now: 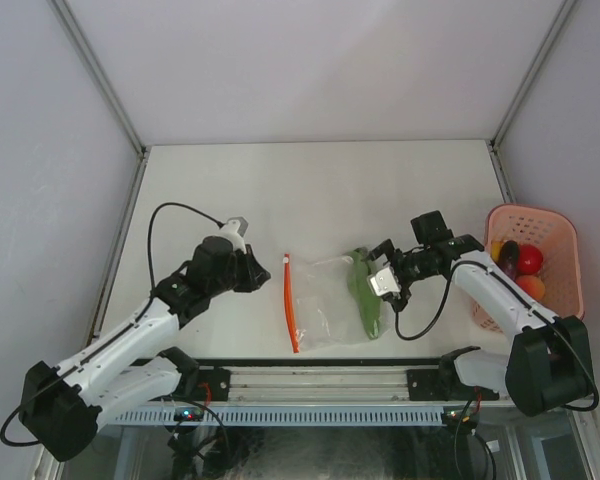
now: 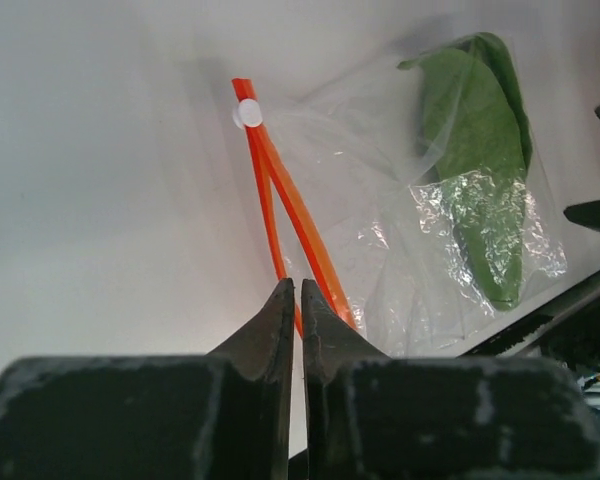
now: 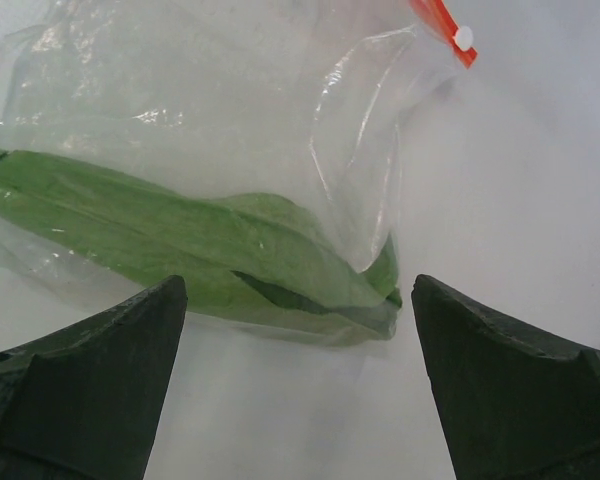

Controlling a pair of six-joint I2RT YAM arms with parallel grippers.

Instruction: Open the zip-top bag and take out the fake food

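Note:
A clear zip top bag (image 1: 322, 298) lies flat on the table, its orange zip strip (image 1: 290, 305) on the left side. The white slider (image 2: 250, 113) sits near the strip's far end. Inside is a long green fake vegetable (image 3: 205, 235), lying along the side opposite the zip. Just left of the strip, my left gripper is shut, its fingertips almost together and nothing visible between them. My right gripper stands open over the green item's far end, with bag and vegetable apart from its fingers.
A pink basket (image 1: 576, 255) at the right edge holds several fake foods, including a red one (image 1: 530, 259) and an orange one (image 1: 531, 287). Behind the bag the white table (image 1: 310, 190) is bare.

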